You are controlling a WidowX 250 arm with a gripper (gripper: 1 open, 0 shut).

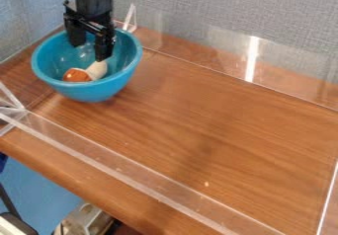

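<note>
A cyan bowl (101, 87) sits at the left back of the wooden table. Inside it lie an orange-red round object (75, 76) and a pale, garlic-like piece (97, 69). My black gripper (90, 47) hangs down into the back of the bowl, above and behind these two items. Whether its fingers hold anything is hard to make out.
The wooden table (211, 140) is bare across the middle and right. Clear acrylic strips run along its edges, with a grey fabric wall (238, 12) behind and a blue floor at the lower left.
</note>
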